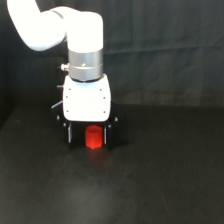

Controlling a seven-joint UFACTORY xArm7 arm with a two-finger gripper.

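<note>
A small red block [94, 137] rests on the black table, a little left of the middle of the view. My gripper [87, 135] hangs over it, pointing down from the white arm. Its two thin fingers stand wide apart, so the gripper is open. Seen from here, the block appears between them, close to the right-hand finger [105, 134] and with a clear gap to the left-hand one. Whether the block is truly between the fingers in depth, or touches the right one, I cannot tell.
Bare black table [150, 180] spreads to the right and toward the camera, with no other objects in view. A dark curtain [160, 50] hangs along the back.
</note>
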